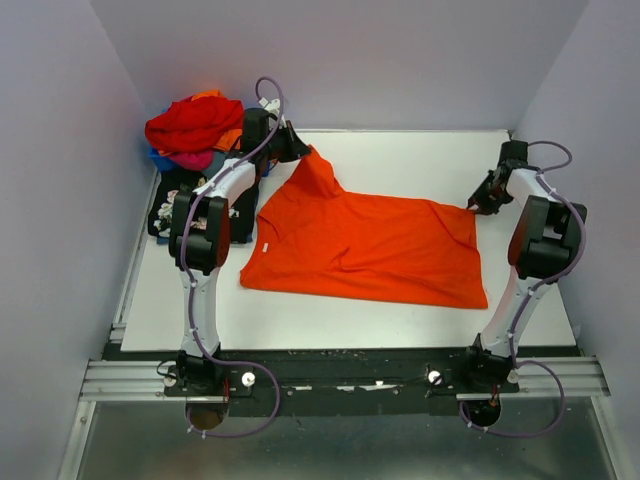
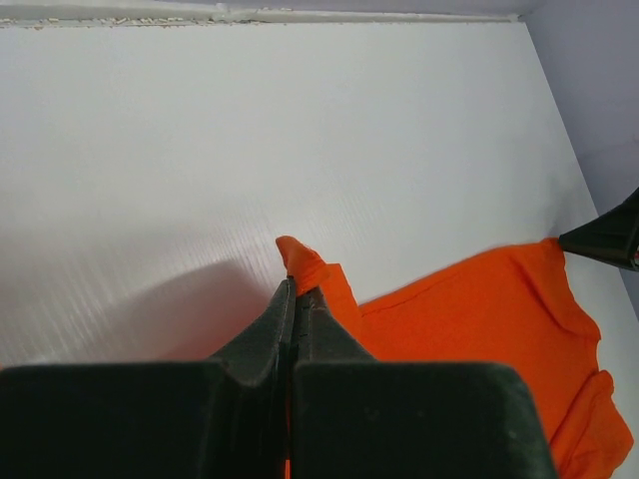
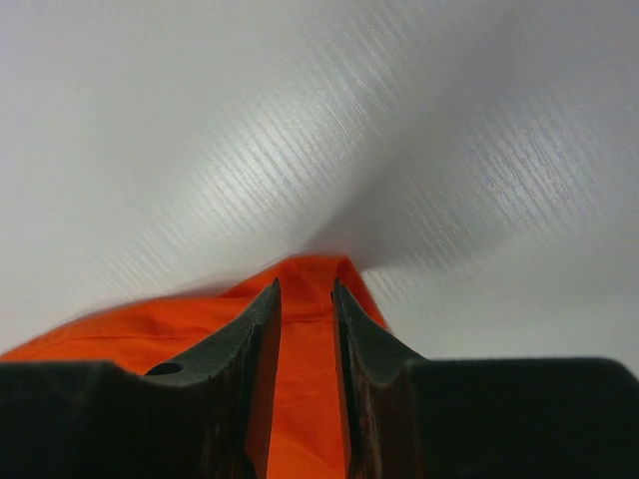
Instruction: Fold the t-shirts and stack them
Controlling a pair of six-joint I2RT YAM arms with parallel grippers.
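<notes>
An orange t-shirt lies spread over the middle of the white table, its top left corner raised. My left gripper is shut on that corner, and a bit of cloth sticks out past its fingertips. At the shirt's top right corner, my right gripper is part open, its two fingers apart with orange cloth visible between and beyond them. Whether the right fingertips touch the cloth, I cannot tell.
A heap of red and other coloured clothes fills a container at the back left, beside my left arm. Dark patterned cloth lies in front of it. The white table is bare behind the shirt and along its front.
</notes>
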